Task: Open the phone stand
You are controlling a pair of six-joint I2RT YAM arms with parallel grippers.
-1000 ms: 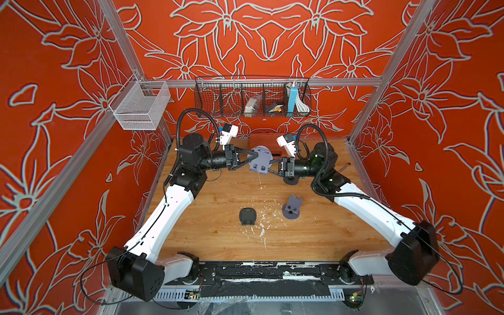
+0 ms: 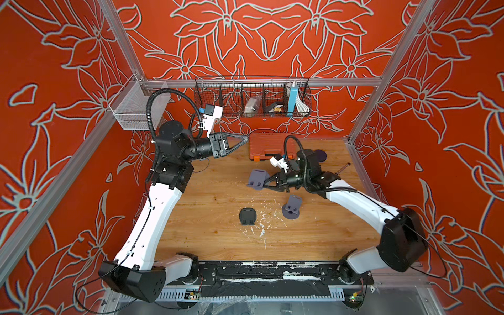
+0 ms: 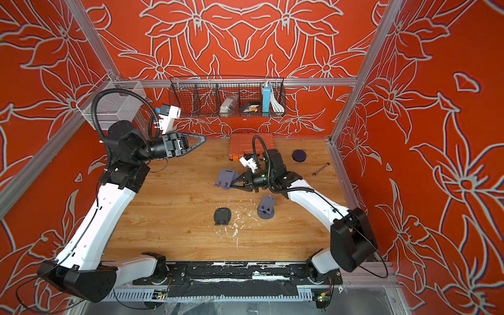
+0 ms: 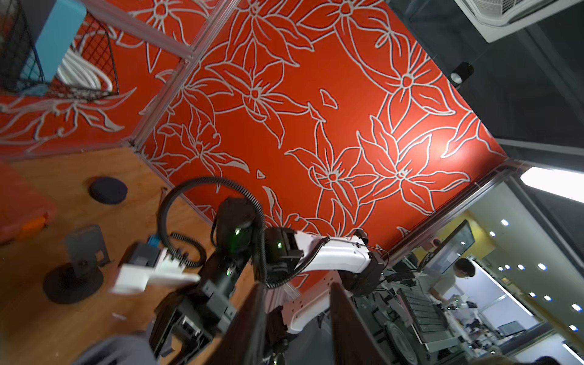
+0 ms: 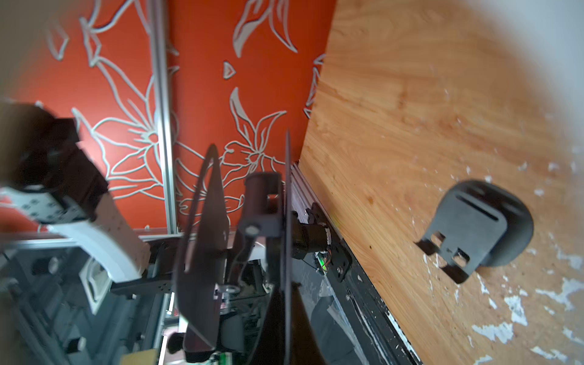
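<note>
A grey phone stand (image 2: 256,177) (image 3: 225,177) is at the fingertips of my right gripper (image 2: 267,182), which is shut on it; in the right wrist view its thin plates stand edge-on. My left gripper (image 2: 242,139) (image 3: 200,140) is raised up and left of that stand, apart from it. Its blurred fingers in the left wrist view are part open, with nothing between them. A dark folded stand (image 5: 474,225) lies on the table front centre. Another grey stand (image 2: 291,207), with its plate raised on a round base, is at the front right.
An orange case (image 3: 251,144), a dark disc (image 3: 298,155) and a wrench (image 3: 320,169) lie at the back. A wire basket (image 2: 231,97) and a white basket (image 2: 137,119) hang above. The table (image 2: 199,231) is clear at the left.
My left gripper has left the held stand and moved up and left. My right gripper has lowered with the stand, slightly toward the front.
</note>
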